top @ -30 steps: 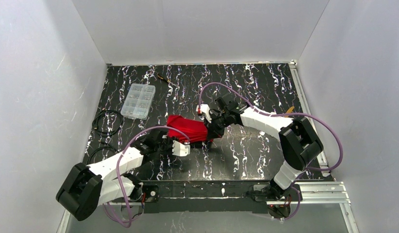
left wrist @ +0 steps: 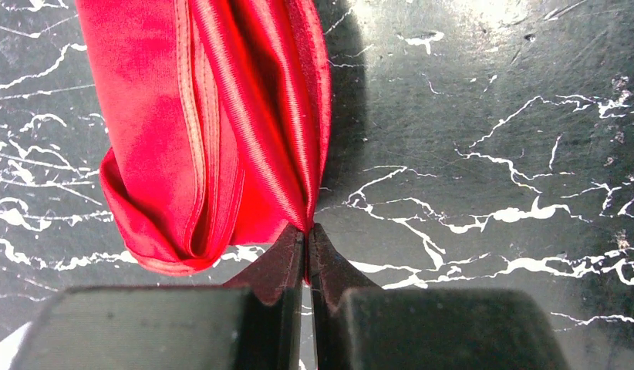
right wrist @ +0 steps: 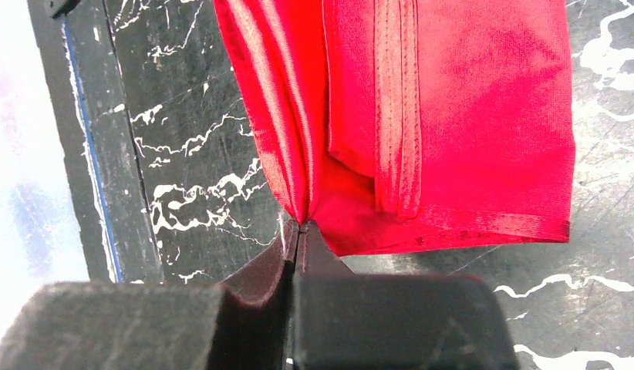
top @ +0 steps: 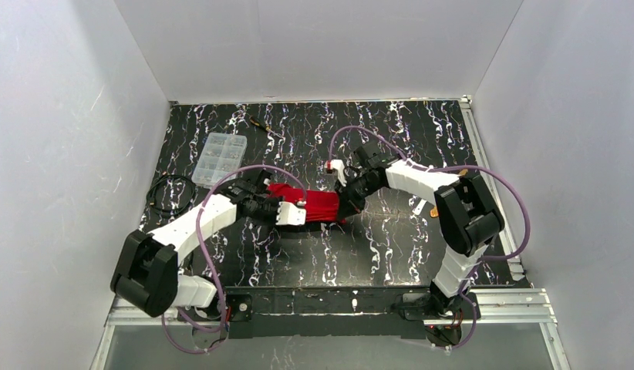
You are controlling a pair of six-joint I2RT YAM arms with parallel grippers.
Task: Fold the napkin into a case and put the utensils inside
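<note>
The red napkin (top: 318,206) lies folded on the marbled table between both grippers, its long edge rolled up into pleats. In the left wrist view my left gripper is shut on the pinched end of that edge; the napkin's lower corner beside it is curled over. In the right wrist view my right gripper is shut on the other end of the same pleated edge, with flat cloth (right wrist: 495,131) and a stitched strip beside it. At the right of the top view, small pale and orange pieces (top: 434,211), possibly utensils, are partly hidden by the right arm.
A clear compartment box (top: 220,159) stands at the back left, with black cable coils (top: 169,202) at the left edge and a yellow-handled tool (top: 261,123) at the back. The middle back and front right of the table are clear.
My left gripper has moved toward the back and my right gripper slightly right. The napkin looks stretched straighter and a little wider between them, and more pieces show at the right.
</note>
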